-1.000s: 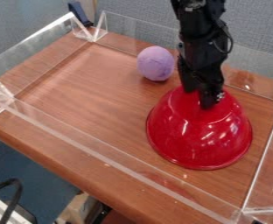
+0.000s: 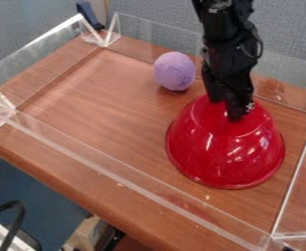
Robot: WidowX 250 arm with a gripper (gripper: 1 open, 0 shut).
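The black robot arm (image 2: 222, 49) reaches down from the top right, its gripper (image 2: 231, 104) at the top of a large glossy red dome-shaped object (image 2: 224, 152) on the right of the wooden table. The fingertips are dark against the red surface, so whether they are open or shut is unclear. A light purple ball (image 2: 175, 71) sits behind and to the left of the red object.
The wooden table (image 2: 83, 103) is bordered by low transparent walls, with clear room on the left and front. A dark cable (image 2: 5, 211) and some hardware lie beyond the front-left edge.
The arm and gripper have shifted very slightly; the red object and the ball look almost unchanged.
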